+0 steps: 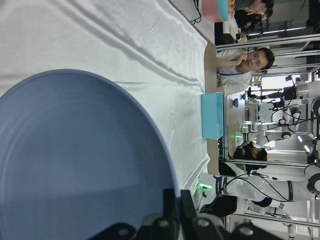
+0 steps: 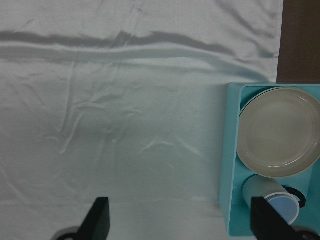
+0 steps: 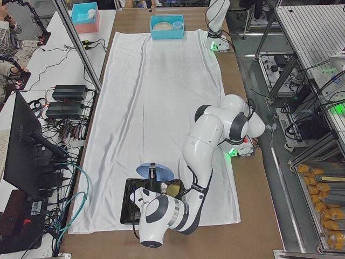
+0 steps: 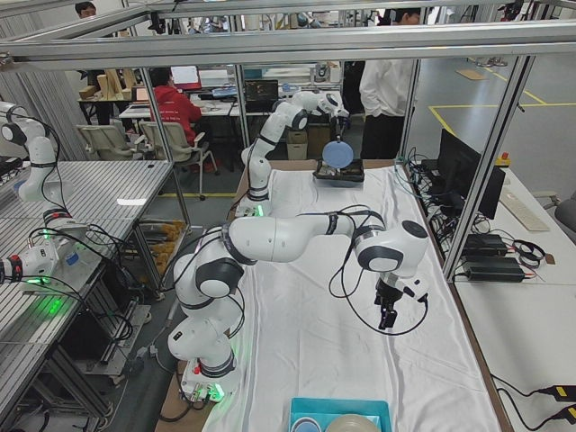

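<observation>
A blue plate (image 1: 80, 150) fills much of the left wrist view, its rim between the fingers of my left gripper, which is shut on it. In the camera right view the plate (image 4: 338, 155) faces the camera above a black bin (image 4: 327, 178). My right gripper is open over the white cloth, with nothing between its fingers. A teal bin (image 2: 229, 155) to its right holds pale plates (image 2: 277, 130) and a cup (image 2: 260, 190) standing upright.
The white cloth (image 3: 151, 91) is clear between the teal bin at one end and the black bin at the other. A monitor (image 4: 463, 184) and cables stand beside the table, outside the metal frame.
</observation>
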